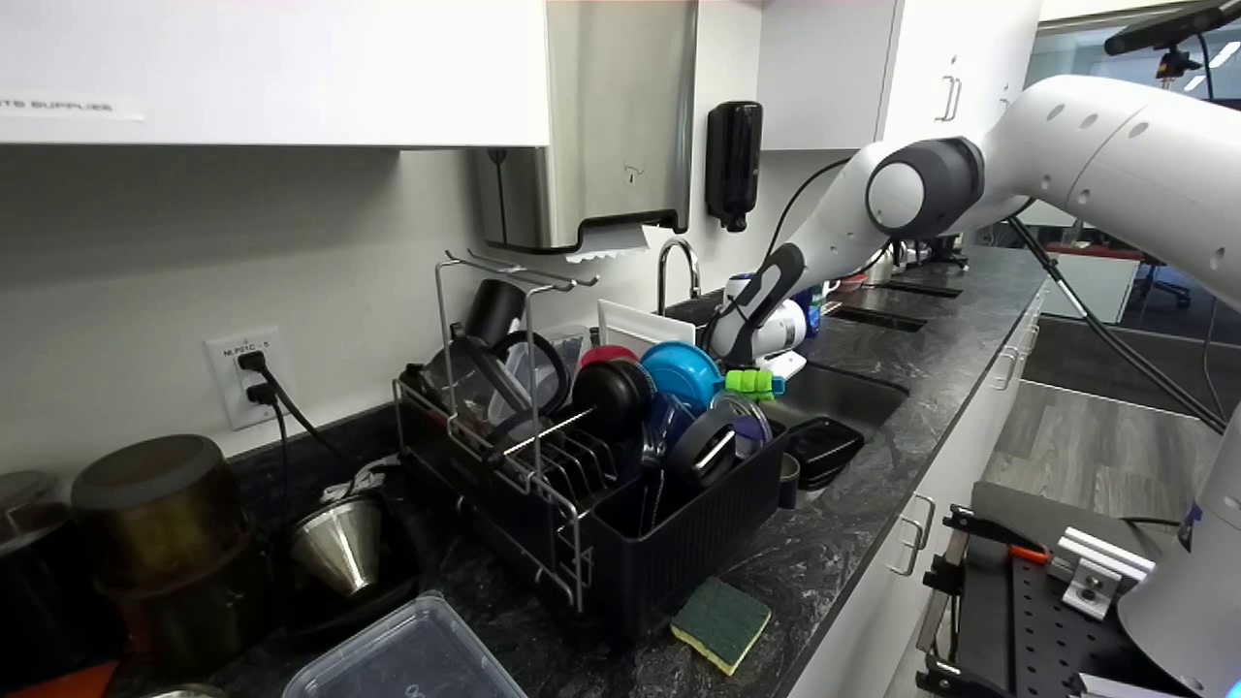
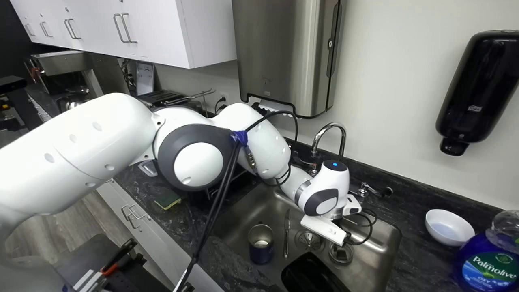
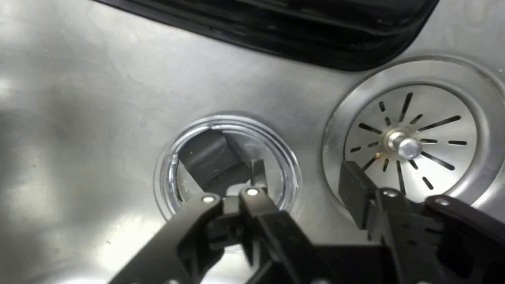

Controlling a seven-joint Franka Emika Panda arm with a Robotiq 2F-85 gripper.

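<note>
In the wrist view, a round clear-rimmed lid with a dark grey middle piece [image 3: 208, 154] lies on the bottom of the steel sink. My gripper points down above it, the fingers part open with bare steel showing between them. The left fingertip [image 3: 258, 175] overlaps the lid's right inner part from this angle; whether it touches cannot be told. The other fingertip [image 3: 354, 191] stands to the right, in front of the drain strainer's edge. Exterior view 2 shows the same lid [image 2: 341, 254] just below my hand, with the fingers hidden there.
A metal drain strainer [image 3: 412, 142] sits left of the lid. Close by are a black tray [image 2: 311, 275], a mug [image 2: 261, 243] and a knife [image 2: 286, 233] in the sink. The faucet [image 2: 331, 127] rises behind my arm. A loaded dish rack [image 1: 698, 500] stands beside the sink.
</note>
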